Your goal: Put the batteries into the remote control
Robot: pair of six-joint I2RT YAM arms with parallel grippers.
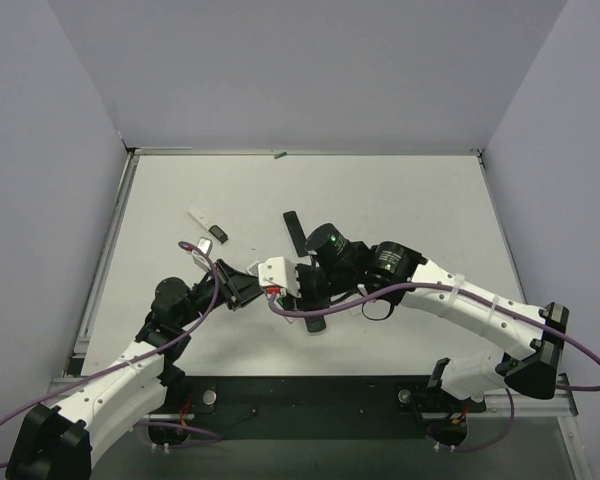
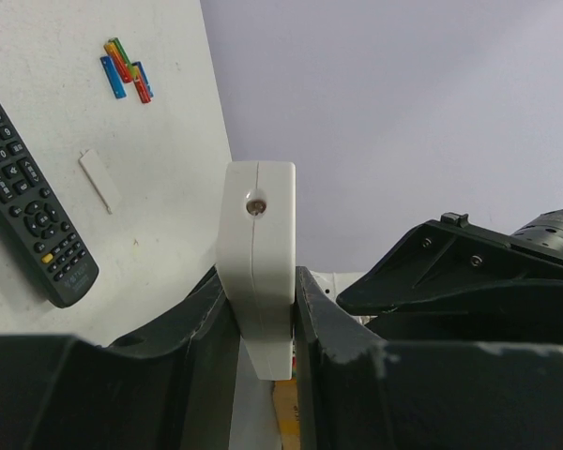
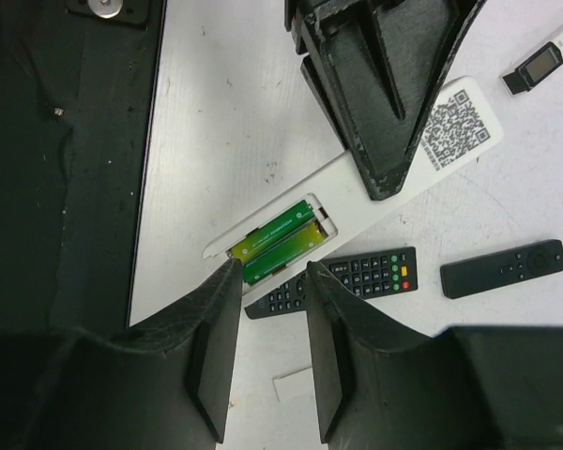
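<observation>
A white remote, its compartment facing up in the right wrist view, is held in my left gripper, which is shut on it. Two green batteries lie side by side in the compartment. My right gripper hangs just over the compartment's near end, its fingers part open, with nothing seen between them. In the left wrist view several coloured batteries lie loose on the table. In the top view the two grippers meet near the middle, largely hidden by the arms.
A black keypad remote lies beneath, a slim dark remote beside it, and a small white piece nearby. A white device with a screen lies farther left in the top view. The table's back is clear but for a small green piece at its edge.
</observation>
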